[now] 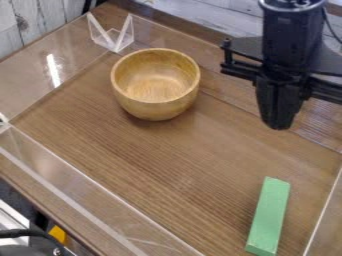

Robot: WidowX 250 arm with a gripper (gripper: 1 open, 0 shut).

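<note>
My gripper (278,112) is raised at the upper right, a dark body pointing down over the wooden table (134,180), its tip shut with nothing seen between its fingers. A green rectangular bar (267,215) lies flat near the front right, below the gripper and apart from it. A round wooden bowl (156,82) sits upper middle, left of the gripper.
A clear plastic V-shaped piece (111,35) stands at the back left. The middle and left of the table are otherwise clear. A light edge runs along the left side, with dark cables at the lower left corner.
</note>
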